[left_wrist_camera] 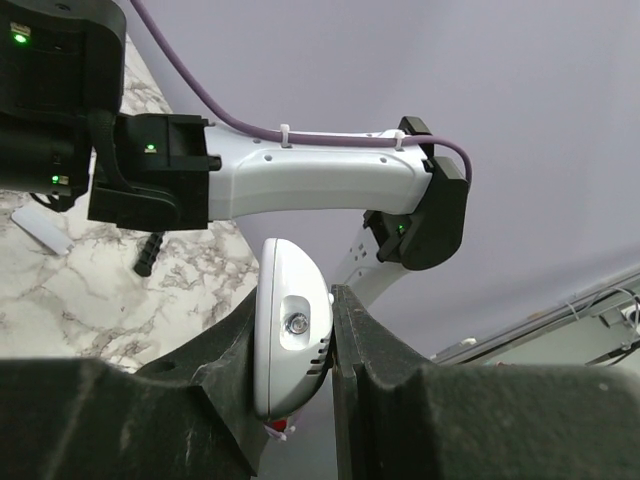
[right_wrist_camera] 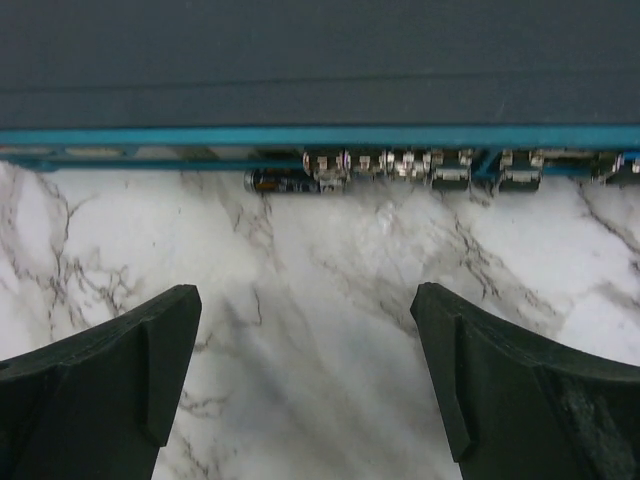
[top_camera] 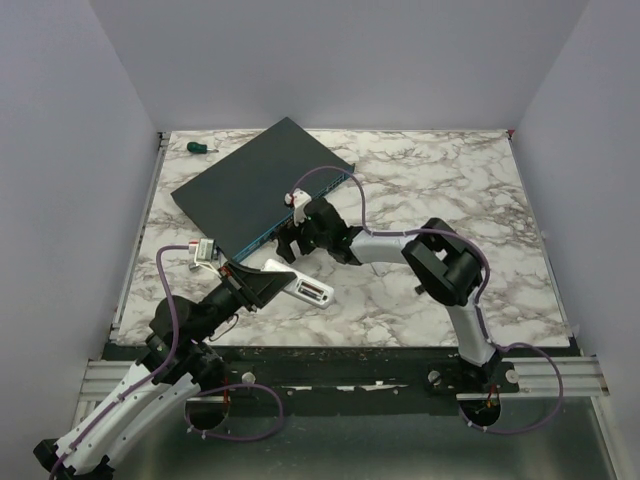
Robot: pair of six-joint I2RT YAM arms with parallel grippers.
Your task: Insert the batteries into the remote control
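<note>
A white remote control (top_camera: pixel 321 294) with its battery bay open and facing up is held over the table's front left part. My left gripper (top_camera: pixel 286 282) is shut on it; in the left wrist view the remote's rounded white end (left_wrist_camera: pixel 292 330) stands between the fingers. Beside the long front edge of a dark box, my right gripper (top_camera: pixel 287 246) points down, open and empty. In the right wrist view a small dark cylinder, probably a battery (right_wrist_camera: pixel 280 181), lies against that edge, ahead of the spread fingers (right_wrist_camera: pixel 160 370). What fills the bay is too small to tell.
The flat dark box (top_camera: pixel 262 180) takes up the back left, with connectors (right_wrist_camera: pixel 405 163) along its edge. A green screwdriver (top_camera: pixel 198 148) lies behind it. The left wrist view shows a black object (left_wrist_camera: pixel 149 254) and a white flat piece (left_wrist_camera: pixel 42 229) on the marble. The back right is clear.
</note>
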